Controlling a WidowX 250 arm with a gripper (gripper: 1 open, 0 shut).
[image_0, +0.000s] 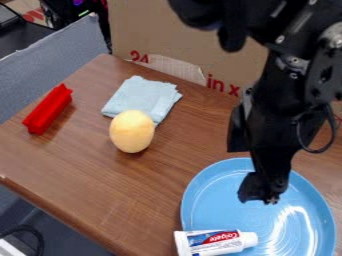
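The black gripper (263, 188) hangs over the blue plate (297, 232), pointing down, with its fingertips above the plate's upper middle; nothing shows held in it, though the gap between its fingers is hard to see from this angle. A Colgate toothpaste tube (214, 241) lies across the plate's lower left edge. A yellow potato-like object (131, 131) and a folded light blue cloth (139, 97) lie on the wooden table to the left, beside a red object (48, 108).
The wooden table (94, 180) is clear at the lower left. A cardboard box (174, 45) stands along the back. A grey padded surface (40, 75) and dark area border the table's left.
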